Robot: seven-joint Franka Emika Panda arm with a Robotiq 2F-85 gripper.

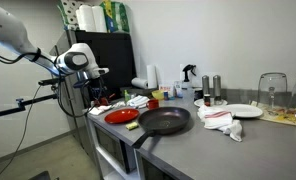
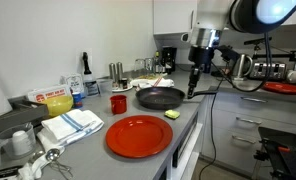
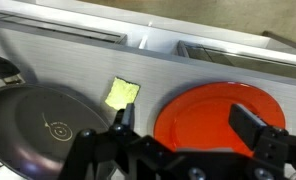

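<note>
My gripper hangs over the counter, its two dark fingers spread apart in the wrist view with nothing held between them. Beneath it lies a red plate [image 3: 196, 109], partly covered by the gripper. A small yellow-green sponge [image 3: 121, 94] rests on the counter between the plate and a black frying pan [image 3: 46, 112]. Exterior view 2 has the red plate [image 2: 139, 137] nearest the camera, with the sponge [image 2: 172, 114] and the pan [image 2: 160, 98] farther back. In exterior view 1 the gripper stays at the left, above the counter's far end.
A white cloth [image 1: 219, 121] and a white plate [image 1: 242, 110] lie right of the pan in exterior view 1. Glass jars [image 1: 272, 92] stand farther right. A red mug [image 2: 119, 104] and a yellow bowl [image 2: 59, 104] stand behind the red plate. The pan's handle [image 1: 143, 139] overhangs the counter's front edge.
</note>
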